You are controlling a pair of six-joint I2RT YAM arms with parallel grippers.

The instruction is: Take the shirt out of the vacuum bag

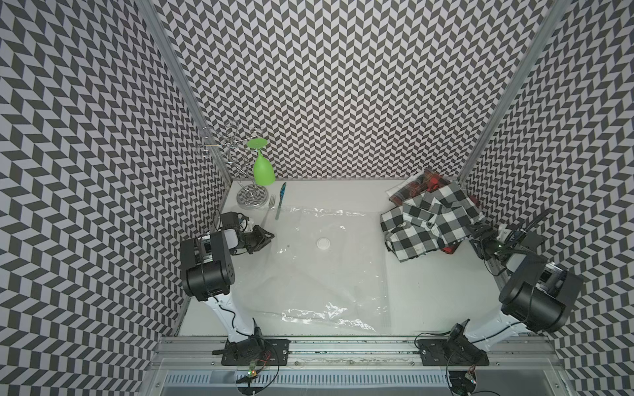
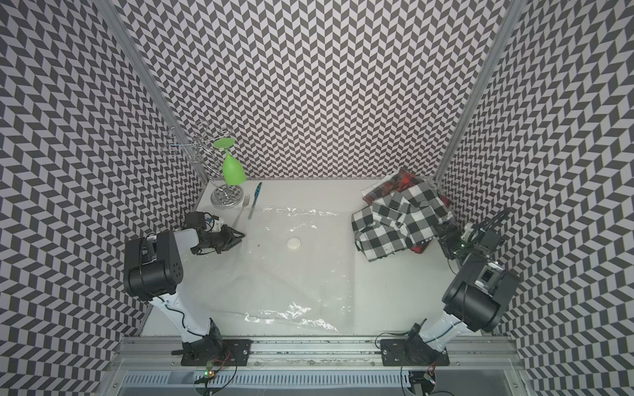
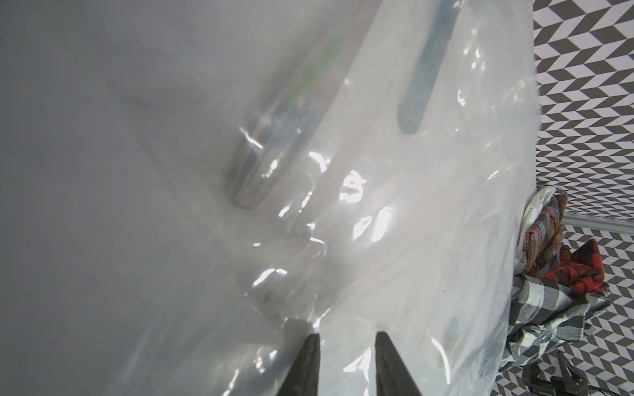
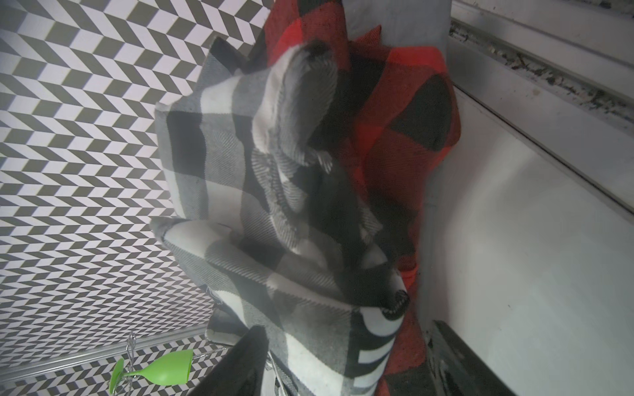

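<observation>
The clear vacuum bag lies flat on the table, with a round white valve in it. No shirt shows inside. To its right, a black-and-white checked shirt rests crumpled on red plaid cloth. My left gripper hangs over the bag's left side, its fingers apart; clear film fills the view beyond them. At the pile's right edge is my right gripper. Its fingers are wide apart, with checked and red cloth showing between them; contact cannot be judged.
A metal rack holding a green goblet stands at the back left. A fork and a blue-handled knife lie beside it. Bare table is free in front of the pile.
</observation>
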